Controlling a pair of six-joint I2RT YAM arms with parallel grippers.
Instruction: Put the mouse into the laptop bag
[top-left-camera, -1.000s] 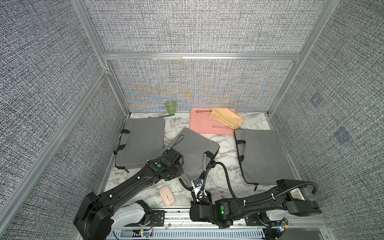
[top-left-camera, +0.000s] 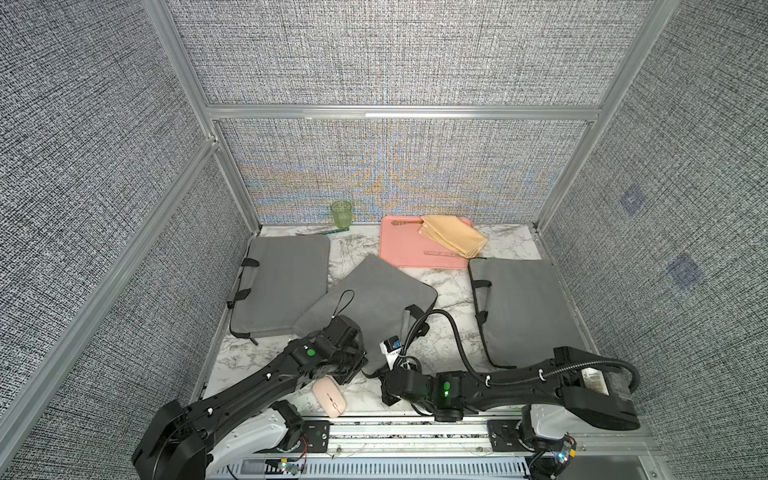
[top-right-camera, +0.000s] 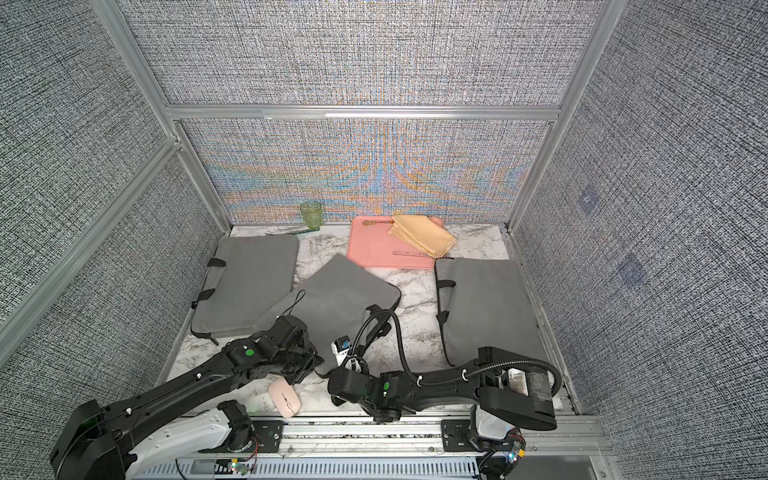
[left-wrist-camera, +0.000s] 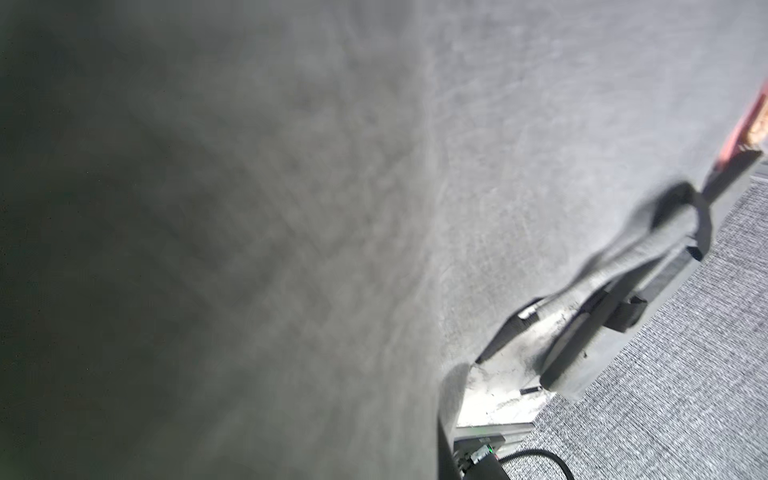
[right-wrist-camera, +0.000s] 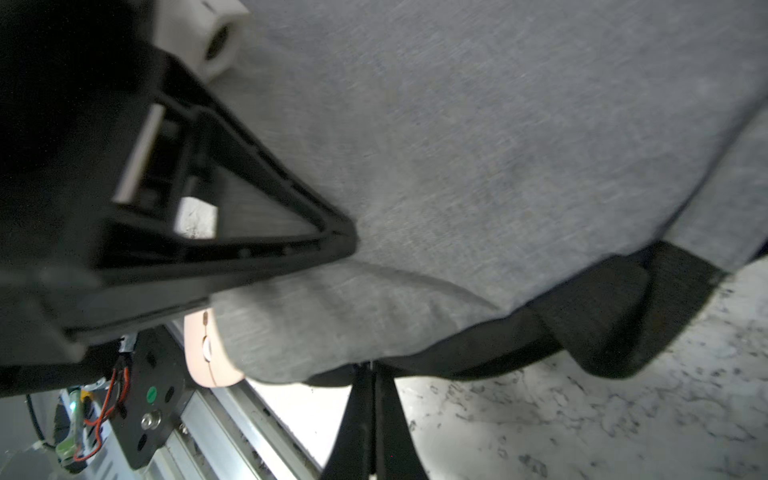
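Observation:
The pink mouse (top-left-camera: 329, 397) lies on the table near the front edge, outside the bag and just in front of my left gripper (top-left-camera: 357, 373). In the middle, the grey laptop bag (top-left-camera: 369, 292) lies at an angle, its front corner lying between my grippers. The right wrist view shows the left gripper's black fingertips (right-wrist-camera: 345, 234) shut on a fold of the bag's grey cloth. Close by, my right gripper is shut, its tips at the bag's dark lower edge; nothing clear shows between them. Blurred grey cloth fills most of the left wrist view, hiding the left fingers.
Other grey bags lie at the left (top-left-camera: 289, 280) and right (top-left-camera: 529, 308). Behind are a pink tray (top-left-camera: 400, 252) with a yellow cloth (top-left-camera: 452, 234) and a green cup (top-left-camera: 341, 214). Bare table shows between the middle and right bags.
My left gripper has come down toward the front. My right gripper has moved away from the front edge, toward the bag.

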